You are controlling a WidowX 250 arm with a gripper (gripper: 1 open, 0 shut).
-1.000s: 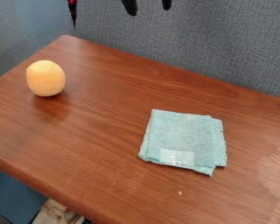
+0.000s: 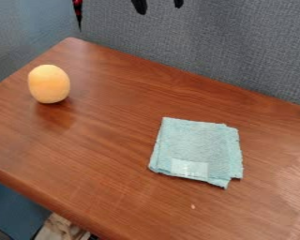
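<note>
A yellow-orange round object [image 2: 49, 83], like a fruit or egg, rests on the wooden table [image 2: 115, 141] toward the left. A folded light-blue cloth [image 2: 197, 150] lies flat at the right of centre. My gripper [image 2: 157, 5] shows only as two dark fingertips at the top edge, apart from each other with no object visible between them, high above the table and away from both objects.
Grey-blue partition panels stand along the back and left of the table. The middle and back of the tabletop are bare. The table's front-left edge drops to the floor at lower left.
</note>
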